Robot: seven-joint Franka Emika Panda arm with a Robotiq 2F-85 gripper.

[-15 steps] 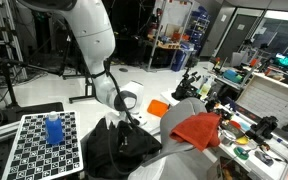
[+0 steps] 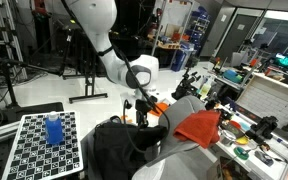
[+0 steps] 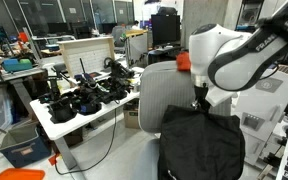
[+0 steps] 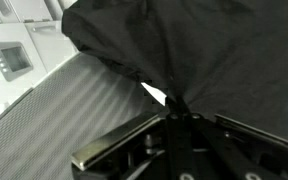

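Note:
A black cloth (image 2: 116, 148) hangs in folds in front of a grey mesh chair (image 3: 161, 92). My gripper (image 3: 206, 105) is shut on the upper part of this cloth, which drapes down below it. In the wrist view the black cloth (image 4: 214, 50) bunches together at the gripper, whose fingertips are partly hidden by the fabric. Beside the cloth there, the chair's pale ribbed mesh (image 4: 69, 120) fills the lower left. The cloth's lower end is out of sight in the second exterior view.
A red cloth (image 2: 198, 128) lies over the chair's far side. To the left, a blue bottle (image 2: 53, 128) stands on a black-and-white checkerboard. A white table (image 3: 74, 122) carries several black items, with a blue bin (image 3: 24, 150) beside it.
The arm has moved up and to the right in exterior view 1, toward the chair back. The black cloth has been drawn along and now stretches up to the gripper.

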